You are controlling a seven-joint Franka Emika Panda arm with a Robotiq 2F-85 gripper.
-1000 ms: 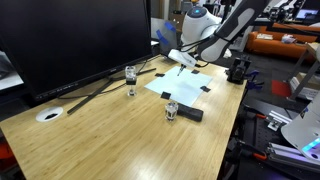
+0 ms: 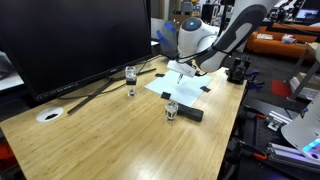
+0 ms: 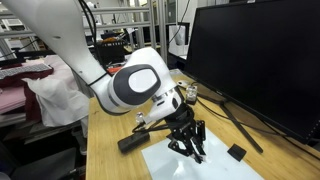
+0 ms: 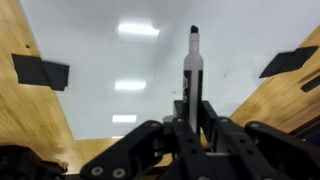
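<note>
In the wrist view a white and grey marker with a black tip stands out from between my fingers, and my gripper is shut on it. Its tip points away from the gripper over a white sheet or board. In exterior view 1 the gripper is over the far part of the white sheet. Exterior view 2 shows the gripper low over the sheet. Whether the tip touches the surface I cannot tell.
Black patches sit at the sheet's edges. A dark box and a small cup-like object stand in front of the sheet. Farther left is a bottle-like object before the monitor. The table's left side is mostly clear.
The arm has shifted slightly to the left and lower in exterior view 1. The sheet and other objects have stayed in place.
</note>
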